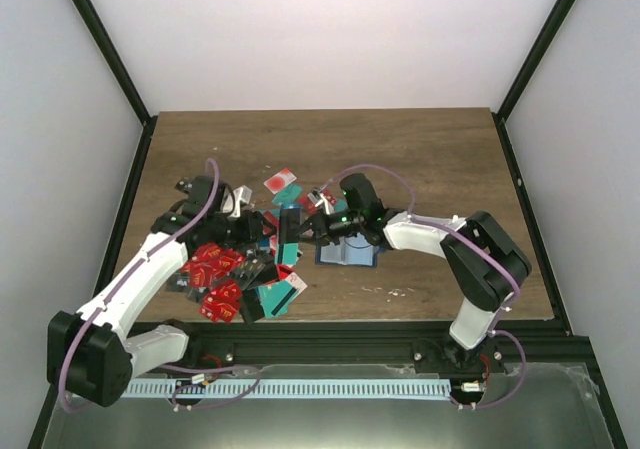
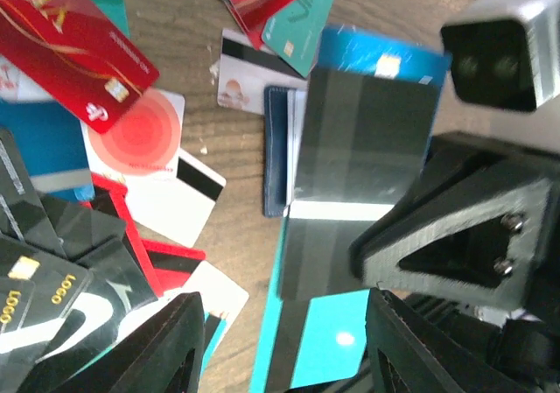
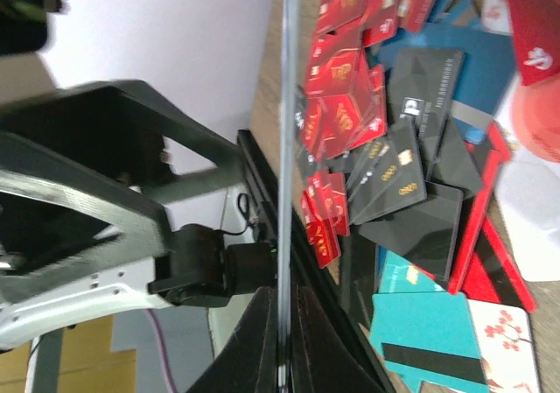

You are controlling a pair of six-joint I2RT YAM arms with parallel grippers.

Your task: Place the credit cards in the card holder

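Note:
My right gripper (image 1: 302,231) is shut on a dark card with a blue end (image 1: 289,231), held above the table. In the right wrist view that card (image 3: 287,183) appears edge-on between the fingers. Just left of it, my left gripper (image 1: 266,227) stands open; a teal card with a black stripe shows between its fingers in its own wrist view. The blue card holder (image 1: 348,253) lies open beneath the right arm, partly covered by it. Only a dark blue edge of the holder (image 2: 276,152) shows behind the card in the left wrist view.
Loose red cards (image 1: 212,264), black cards (image 3: 424,227) and teal cards (image 1: 275,299) overlap on the left half of the table. A few more lie behind the grippers, including a white and red card (image 1: 280,180). The table's back and right side are clear.

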